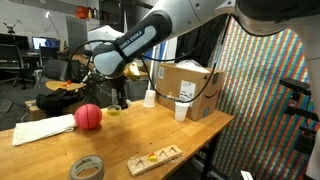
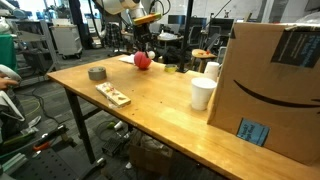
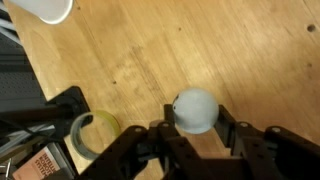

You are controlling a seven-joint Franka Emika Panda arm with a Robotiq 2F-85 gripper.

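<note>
A pale, round-topped object [image 3: 196, 110] sits between the fingertips of my gripper in the wrist view, and the fingers are shut on it. Exterior view 1 shows the gripper [image 1: 120, 99] over the far part of the wooden table, to the right of a red ball [image 1: 88, 117]. Close to it is a yellow tape roll [image 1: 112, 112], which the wrist view shows as a yellow ring [image 3: 96, 135] to the left of the gripper. The object's lower part is hidden, and what exactly it is cannot be made out.
A white cup [image 1: 181, 110] and a taller white container [image 1: 150, 98] stand toward the right, near a cardboard box [image 1: 187, 87]. A grey tape roll [image 1: 87, 168] and a wooden strip [image 1: 154, 159] lie nearer the front. A white cloth [image 1: 43, 130] lies left; mid-table is clear.
</note>
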